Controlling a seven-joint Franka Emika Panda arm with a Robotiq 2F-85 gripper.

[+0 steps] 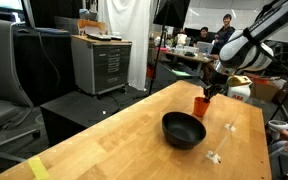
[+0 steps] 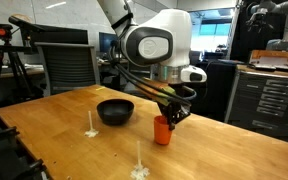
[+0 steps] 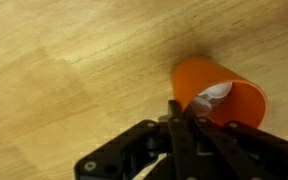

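Observation:
An orange cup is at the gripper, its mouth facing the wrist camera, with something whitish or clear inside. My gripper is shut on the cup's near rim. From the side, the orange cup looks upright, at or very close to the table top; whether its base touches cannot be told. The gripper comes down on it from above in exterior view 1. A black bowl sits on the wooden table, apart from the cup.
Two small pale stick-like items with light bases, one a white piece, stand on the table. Bare wood surrounds the cup on several sides. Behind the table are a drawer cabinet and an office chair.

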